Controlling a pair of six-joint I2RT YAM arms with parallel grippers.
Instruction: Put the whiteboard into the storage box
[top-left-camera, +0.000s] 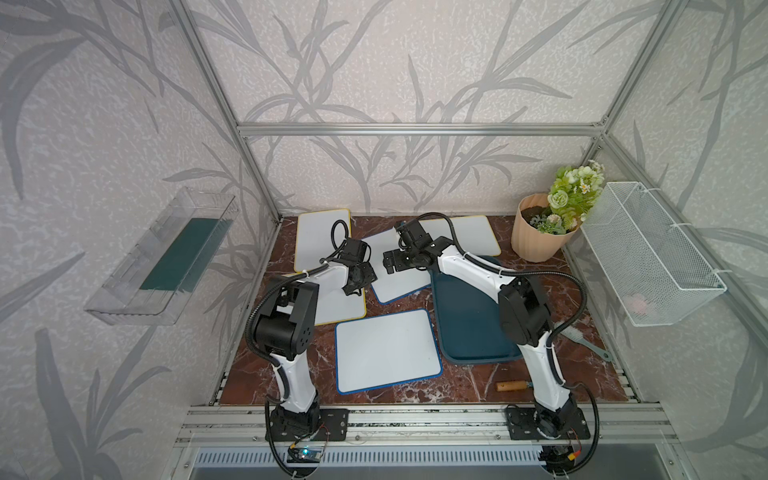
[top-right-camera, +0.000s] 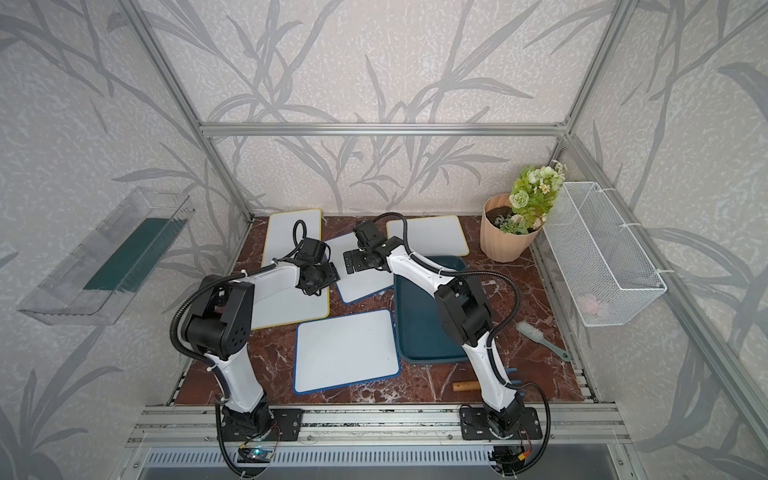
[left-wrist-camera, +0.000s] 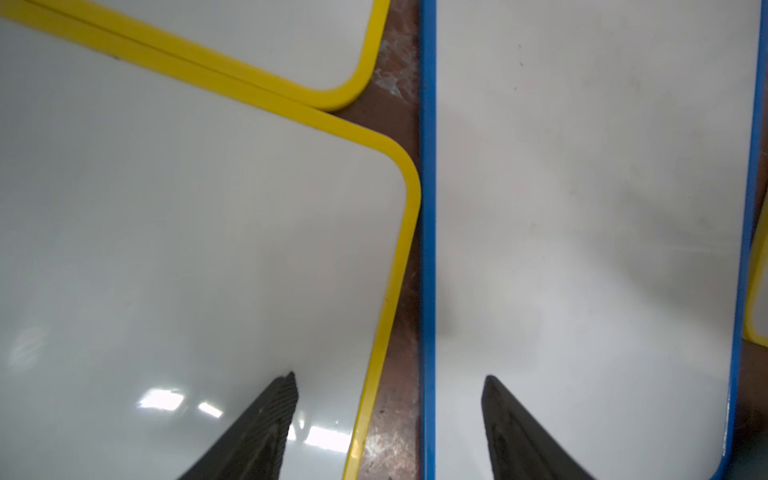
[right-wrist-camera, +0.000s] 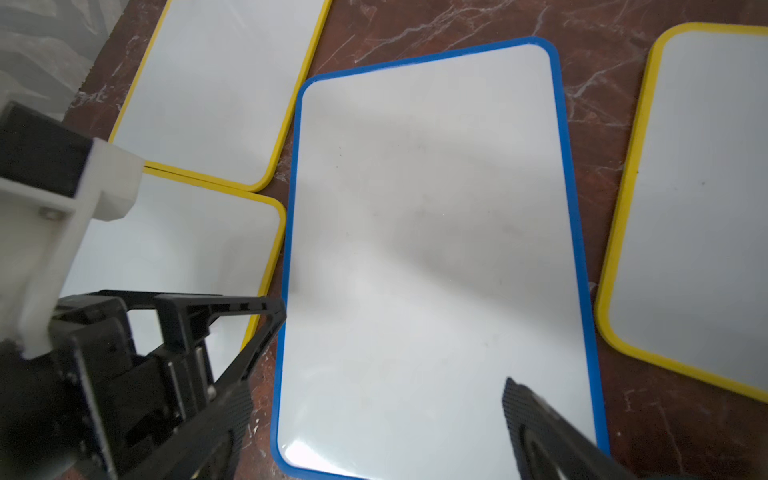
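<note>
The blue-edged whiteboard (right-wrist-camera: 432, 224) lies flat in the middle, partly covered by my arms in both top views. My right gripper is open above it, its fingers apart near the board's two long edges. In the left wrist view, my left gripper is open over the gap between this blue-edged board (left-wrist-camera: 584, 200) and a yellow-edged whiteboard (left-wrist-camera: 200, 208). Nothing sits between its fingers. Another blue-edged whiteboard (top-left-camera: 388, 350) lies bare at the front. The dark teal tray-like box (top-left-camera: 477, 320) stands empty, with my right arm passing over it.
Yellow-edged boards lie at back left (top-left-camera: 322, 238) and back right (top-left-camera: 476, 233). A flowerpot (top-left-camera: 534, 240) stands in the back right corner. Wall baskets hang right (top-left-camera: 656, 264) and left (top-left-camera: 120, 308). A brush (top-left-camera: 588, 344) and wooden handle (top-left-camera: 512, 385) lie at right.
</note>
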